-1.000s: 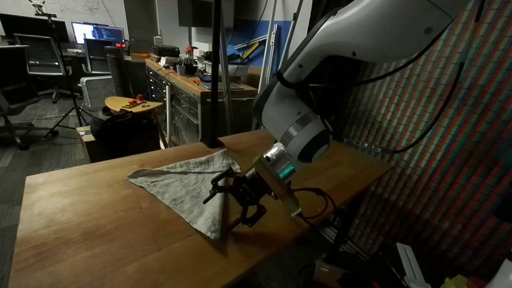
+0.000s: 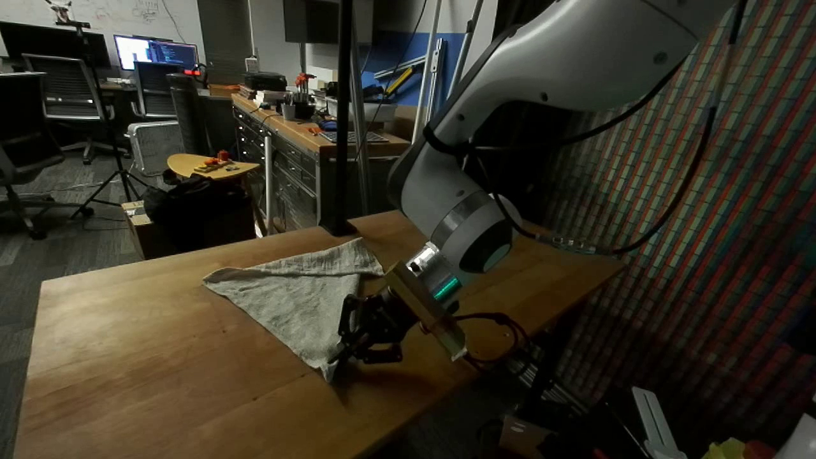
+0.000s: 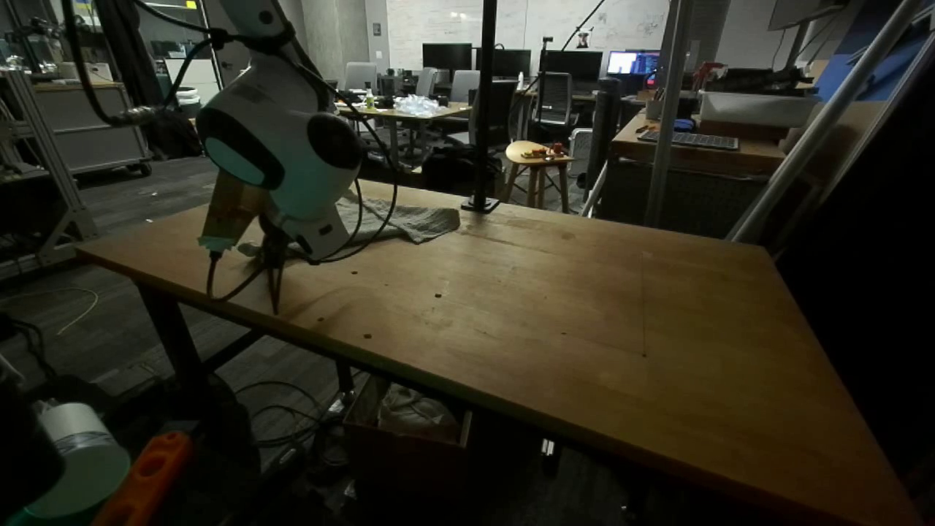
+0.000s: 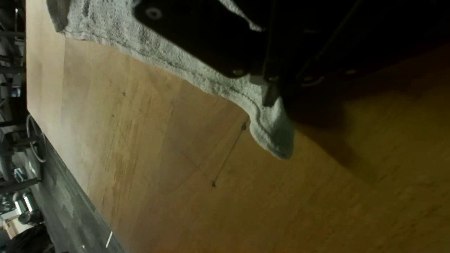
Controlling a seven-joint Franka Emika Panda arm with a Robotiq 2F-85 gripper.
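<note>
A grey cloth (image 2: pixel 294 298) lies on the wooden table, spread in a roughly triangular shape with its point toward the near side. My gripper (image 2: pixel 335 359) is low over that point, its fingers shut on the cloth close to the corner. From the wrist, the gripper pinches the cloth (image 4: pixel 147 44), and a small rounded flap of the corner sticks out past the fingertips. The far finger is lost in shadow. In the second exterior view the arm covers part of the cloth (image 3: pixel 418 220), and the gripper's fingertips are hard to make out.
The wooden table (image 2: pixel 153 344) is bare around the cloth, with wide free room on its left and near side. A black post (image 2: pixel 344 153) stands at the table's far edge, just behind the cloth. A cable hangs beside the arm's wrist.
The gripper has shut from wide open and moved left and slightly down onto the cloth's near corner. That corner is now bunched narrower and drawn slightly left.
</note>
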